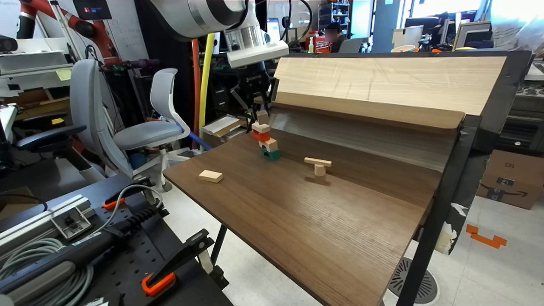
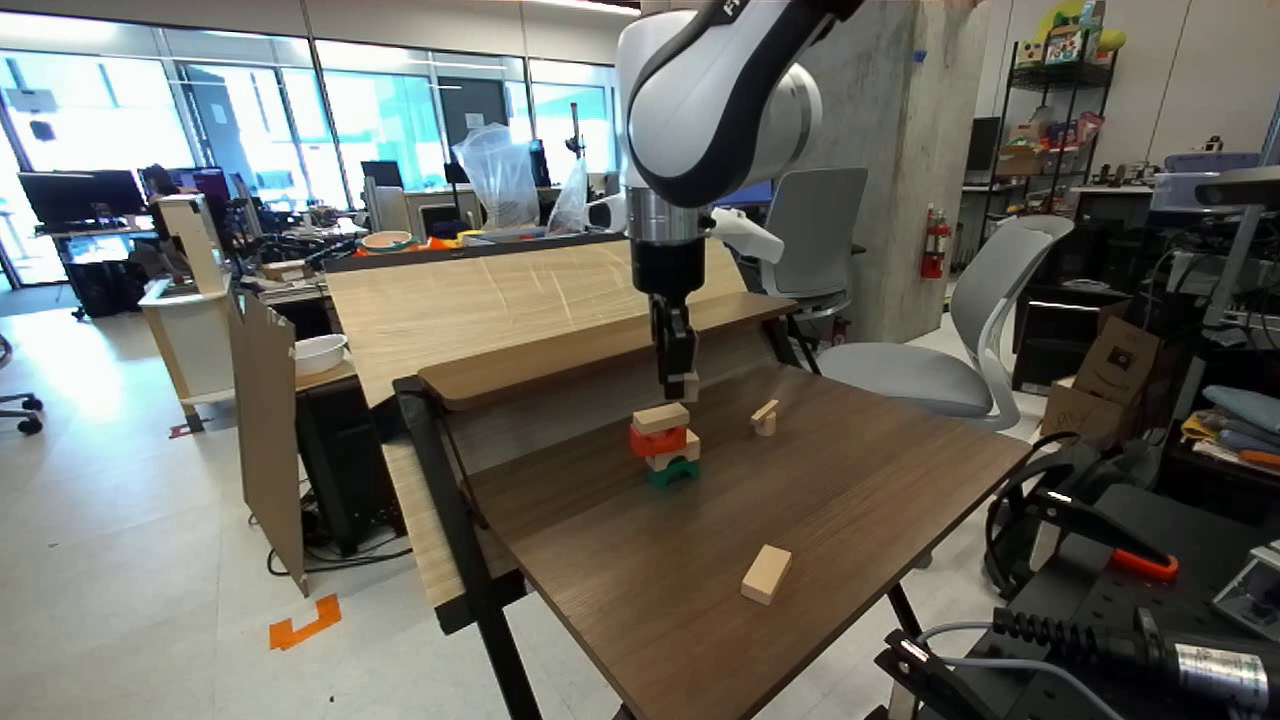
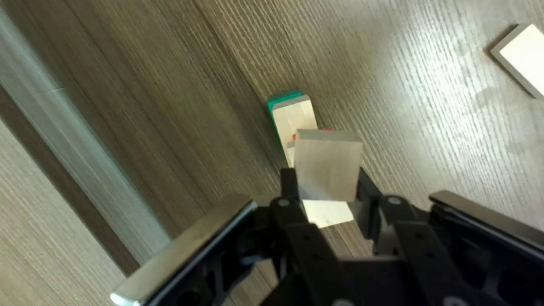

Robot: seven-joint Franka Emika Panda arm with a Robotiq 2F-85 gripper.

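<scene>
A small pale wooden block (image 3: 329,165) is held between the fingertips of my gripper, which is shut on it. In the second exterior view this held block (image 2: 689,386) is partly covered by the dark gripper (image 2: 674,382) and appears above and behind the stack. The stack has a green arch block (image 2: 674,473) at its base, a natural wood block (image 2: 678,452) over that, then a red block (image 2: 657,440) and a flat wooden block (image 2: 660,416) on top. From the wrist, the held block hides part of the stack. Whether it touches the top block I cannot tell.
A lone rectangular wooden block (image 1: 210,176) lies flat near the table's left edge. On the brown table (image 1: 306,219) a thin plank (image 1: 317,161) rests across a short cylinder (image 1: 319,170). A raised shelf (image 1: 367,111) runs along the back; the table's front is clear.
</scene>
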